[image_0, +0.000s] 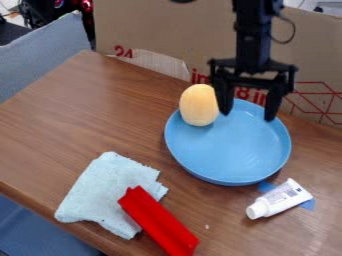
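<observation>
My black gripper (247, 100) hangs above the back of a blue plate (230, 152), its fingers open and apart, just right of a pale yellow round object (198, 105) that sits on the plate's back-left part. Nothing shows between the fingers.
A folded light-blue cloth (107, 195) and a red bar-shaped object (158, 220) lie at the front. A white tube (278, 199) lies right of them. Cardboard (160, 30) stands behind. The left part of the wooden table (67, 120) is clear.
</observation>
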